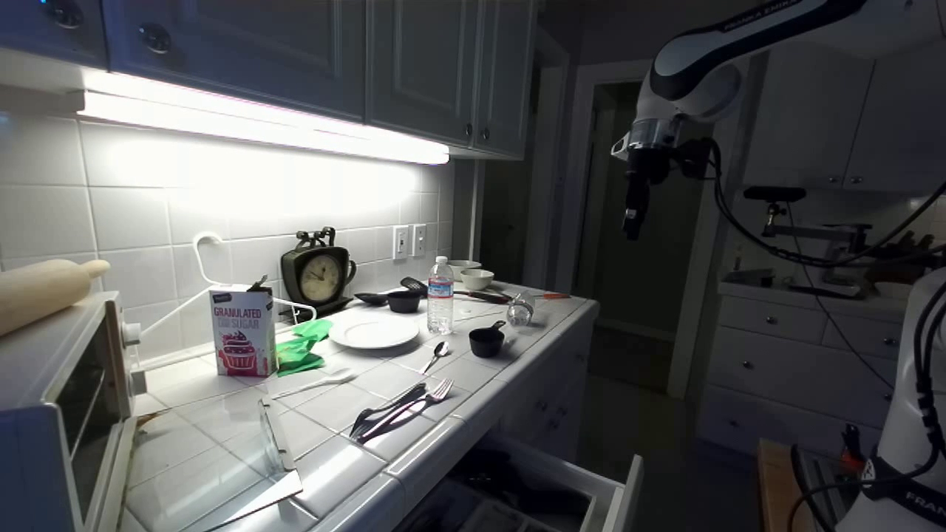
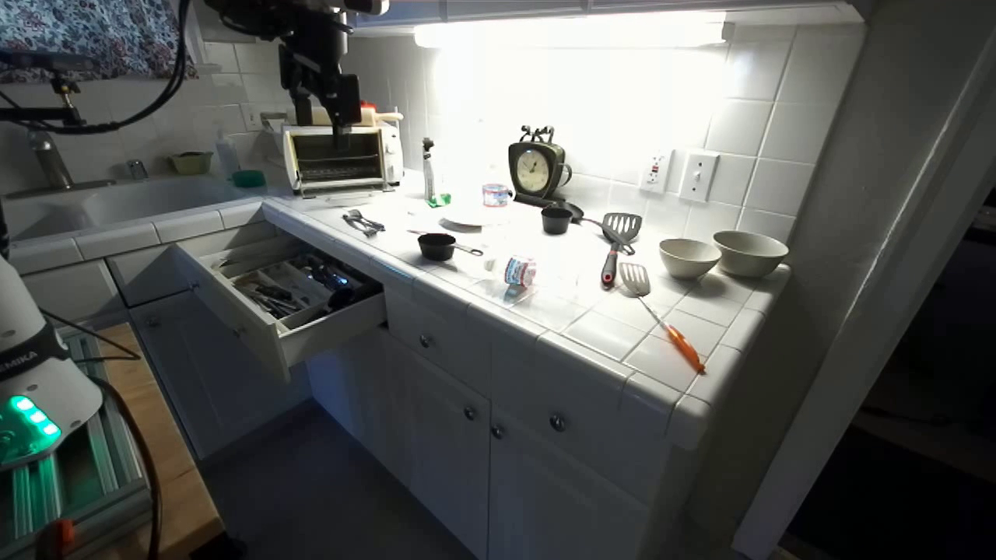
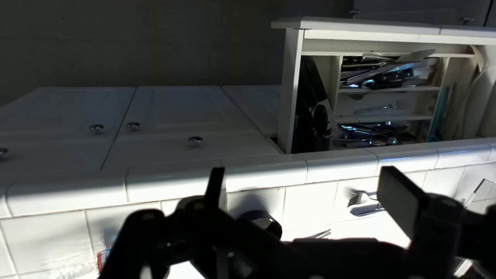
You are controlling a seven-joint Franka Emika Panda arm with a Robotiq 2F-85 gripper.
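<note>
My gripper stands open with nothing between its fingers. In exterior view 1 the gripper (image 1: 631, 229) hangs in the air, well above counter height and apart from everything on it. A pulled-out drawer (image 2: 278, 347) holds cutlery in compartments; the wrist view shows a single fork (image 3: 384, 107) in its middle slot. Up on the white tiled counter, a fork (image 1: 434, 391) lies with other cutlery near the front edge. A spoon (image 1: 437, 353) rests behind them, close to a white plate (image 1: 372, 332) and a black measuring cup (image 1: 485, 342).
A water bottle (image 1: 440, 306), sugar box (image 1: 242, 334), clock (image 1: 319, 276) and toaster oven (image 1: 66, 417) stand on the counter. Two bowls (image 2: 689, 258) and an orange-handled spatula (image 2: 684, 347) occupy its far end. The open drawer juts out from the counter front.
</note>
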